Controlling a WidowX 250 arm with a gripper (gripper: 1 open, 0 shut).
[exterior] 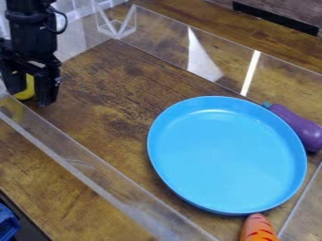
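My black gripper (28,83) is at the far left of the view, over a yellow object (23,89) that it partly hides, beside the clear plastic wall. The gripper looks open; whether its fingers touch the yellow object cannot be told.
A large blue plate (227,151) fills the right of the wooden surface. A purple eggplant (297,126) lies at the right, a carrot (258,229) at the bottom right. Clear walls border the area. The middle left is free.
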